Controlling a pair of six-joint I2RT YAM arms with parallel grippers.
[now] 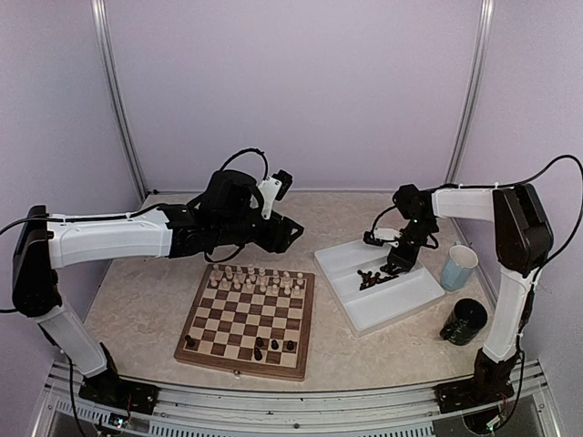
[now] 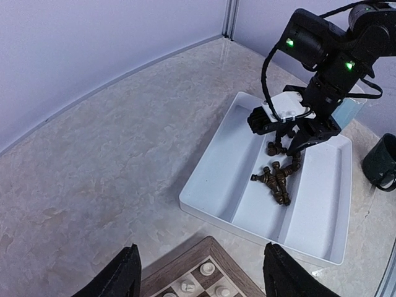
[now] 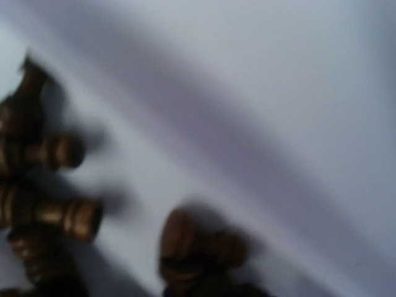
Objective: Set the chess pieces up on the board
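Observation:
The wooden chessboard (image 1: 239, 323) carries white pieces along its back rows and several black pieces near the front edge. My left gripper hangs open above the board's back right, with nothing between its fingers. At the right, my right gripper (image 1: 400, 264) is down inside the white tray (image 1: 383, 308) among lying dark chess pieces (image 2: 277, 182). The top view does not show clearly whether its fingers hold anything. The right wrist view is blurred, with dark pieces (image 3: 74, 216) lying beside a tray divider.
A light blue mug (image 1: 457, 269) stands right of the tray, with a dark cup (image 1: 463, 322) in front of it. The table (image 2: 93, 173) is clear behind the board and left of the tray.

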